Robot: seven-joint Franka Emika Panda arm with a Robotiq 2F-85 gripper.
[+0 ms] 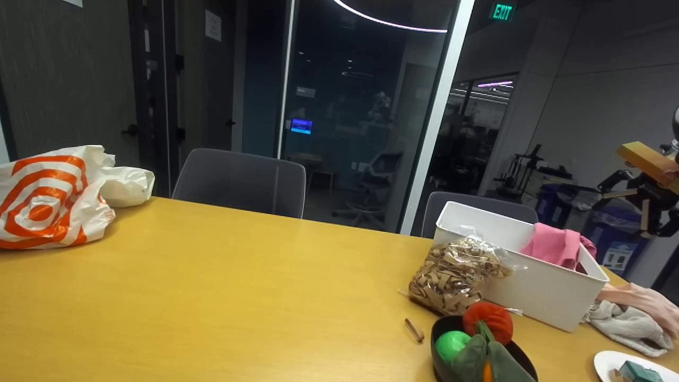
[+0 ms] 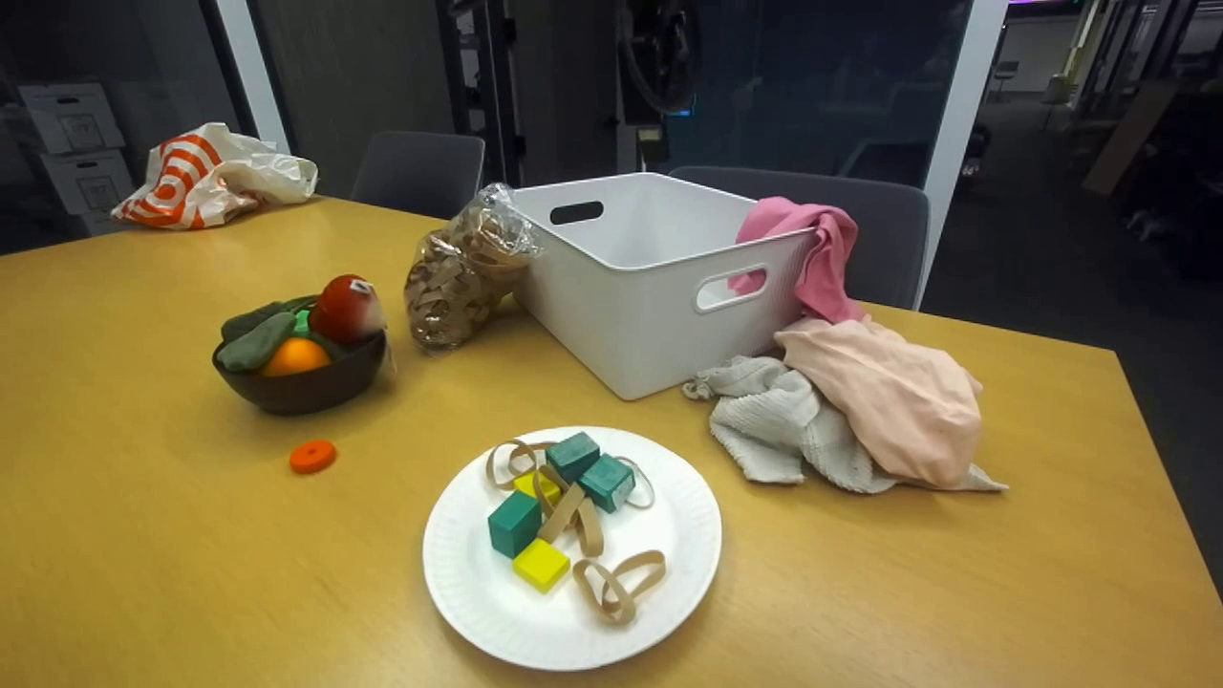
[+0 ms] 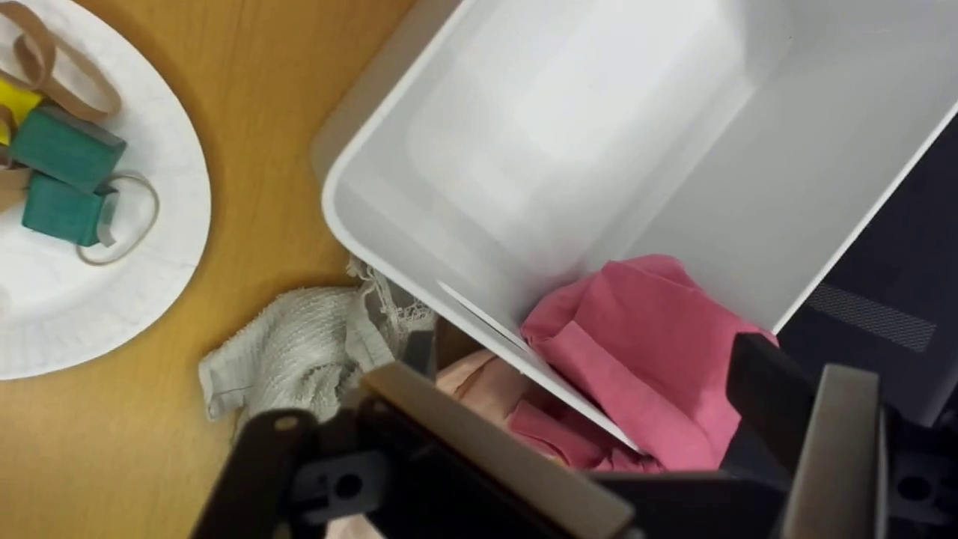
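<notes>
My gripper (image 1: 624,210) hangs in the air at the right edge of exterior view 1, above and to the right of the white bin. In the wrist view its fingers (image 3: 835,449) stand wide apart, open and holding nothing. Beneath them, a pink cloth (image 3: 642,350) drapes over the short wall of the white bin (image 3: 691,198), partly inside and partly outside. The rest of the bin floor in view is bare. Outside that wall, a grey cloth (image 2: 762,419) and a peach cloth (image 2: 889,390) lie bunched on the table.
A white plate (image 2: 676,585) carries teal and yellow blocks and rubber bands. Against the bin leans a clear bag of rubber bands (image 2: 459,275). A dark bowl (image 2: 304,396) of toy produce, an orange disc (image 2: 311,457) and a Target bag (image 1: 51,197) are farther left. Much of the table is clear.
</notes>
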